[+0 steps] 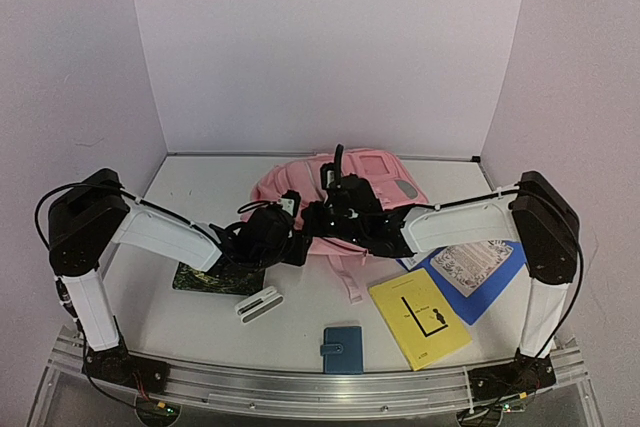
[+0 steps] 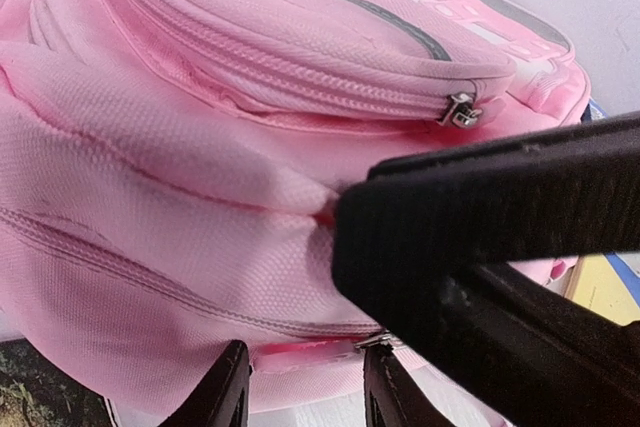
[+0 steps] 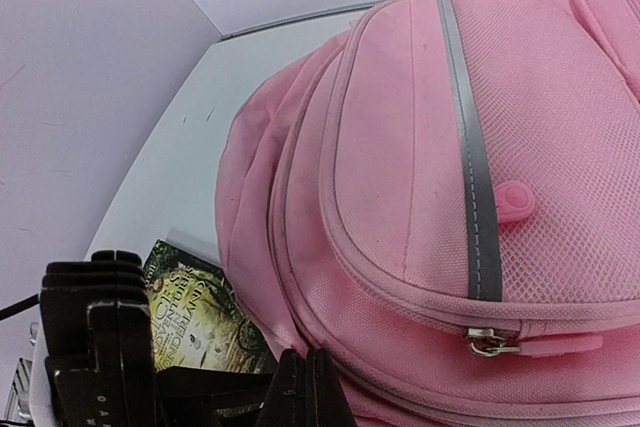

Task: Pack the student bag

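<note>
The pink bag (image 1: 375, 166) lies at the back of the table, its front pocket and zippers showing in both wrist views. Low in the left wrist view, my left gripper is open, a pink zipper pull (image 2: 305, 355) in the gap between its fingertips; the pull's metal slider (image 2: 376, 340) is by the right finger. My right gripper is shut at the bag's lower side seam, where folds in the cloth run to its tips, though the pinched part itself is hidden. Its dark body blocks much of the left wrist view.
A dark patterned book (image 1: 215, 279) lies left of the bag and a white stapler-like item (image 1: 260, 304) in front. Closer to the edge are a blue wallet-like case (image 1: 342, 350) and a yellow book (image 1: 420, 320). A blue folder (image 1: 505, 272) is at right.
</note>
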